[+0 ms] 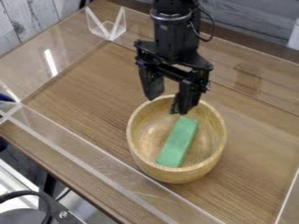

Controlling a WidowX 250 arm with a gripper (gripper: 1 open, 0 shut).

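A black robot arm reaches down from the top centre to my gripper (169,94), which stands open above the back part of a round cream bowl (147,154). Its dark fingers point downward, one on each side, with nothing seen held between them. Inside the bowl lies a green oblong object (177,143), slanted, below and in front of the gripper.
A wooden table (70,105) surrounds the bowl, clear to the left and right. A clear plastic piece (107,24) stands at the back left. Dark cables (30,197) lie at the lower left corner.
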